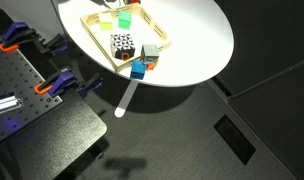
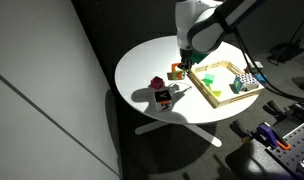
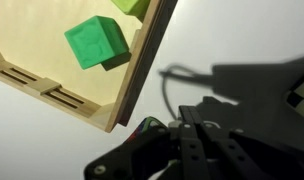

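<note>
In the wrist view my gripper is shut, and nothing shows between its fingers. It is just outside the wooden tray point(image 3: 125, 90), beyond the tray's corner. A multicoloured object point(image 3: 147, 125) shows partly beside the fingers, the rest of it hidden behind the gripper. Within the tray lie a green cube point(image 3: 96, 42) and a yellow-green block point(image 3: 130, 5). Exterior view 2 has the gripper point(image 2: 184, 68) low over the white table, close to an orange and green object point(image 2: 177, 73); whether they touch I cannot tell.
On the table are a pink object point(image 2: 157, 83) and a dark cube with red and white point(image 2: 162, 98). The tray also holds a black-and-white patterned cube point(image 1: 123, 46) and a grey cube point(image 1: 150, 54). A blue cube point(image 1: 138, 70) is by the tray's corner, near the table edge.
</note>
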